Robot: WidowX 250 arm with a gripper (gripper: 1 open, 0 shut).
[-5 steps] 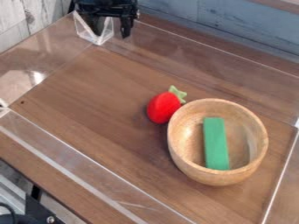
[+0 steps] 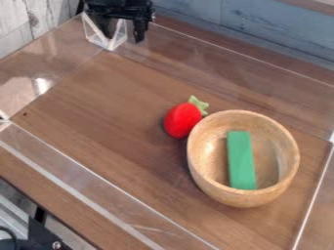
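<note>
A wooden bowl [image 2: 274,161] stands at the right with a green block [image 2: 240,159] lying inside it. Just left of the bowl, a red strawberry toy [image 2: 182,121] with a green top rests on the table. The dark gripper [image 2: 117,21] is high at the top left, partly cut off by the frame edge, over a clear angular object [image 2: 104,35]; whether its fingers are open or shut is unclear.
The wooden table [image 2: 98,127] is bare across its middle and left, with clear strips along the front and right. Wall panels border it at the back and left.
</note>
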